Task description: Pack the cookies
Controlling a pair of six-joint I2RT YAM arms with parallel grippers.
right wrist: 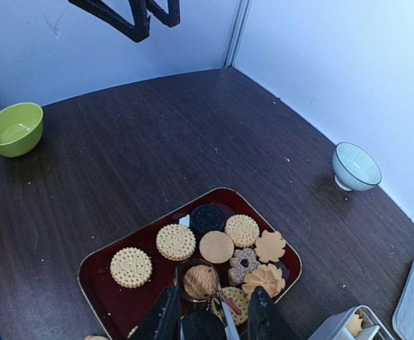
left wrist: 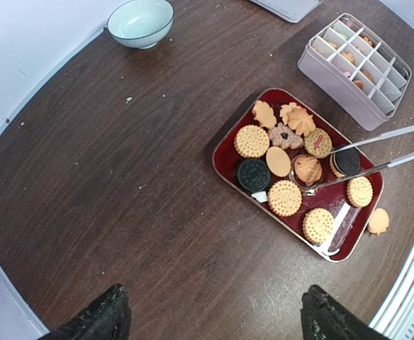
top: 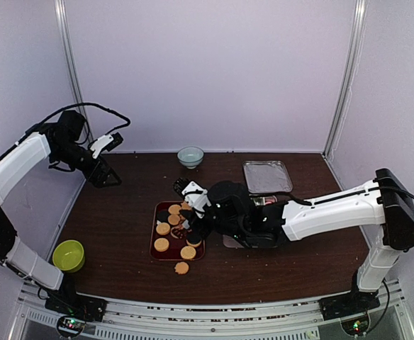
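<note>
A red tray [left wrist: 228, 159] holds several cookies: round beige ones [right wrist: 131, 267], dark ones [left wrist: 252, 174], leaf-shaped ones [right wrist: 270, 246] and a swirled one [left wrist: 308, 169]. My right gripper is low over the tray, holding metal tongs [left wrist: 405, 130] whose tips are around the swirled cookie. The lilac box [left wrist: 342, 92] with white dividers, some compartments holding cookies, stands beside the tray. My left gripper [top: 102, 177] is raised at the left, open, with nothing between its fingers.
A loose cookie [top: 181, 268] lies outside the tray. A green bowl [top: 68, 256] is at the left front, a pale bowl [top: 191, 157] at the back, a metal tray [top: 266, 176] at the back right. The table's left part is clear except for the green bowl.
</note>
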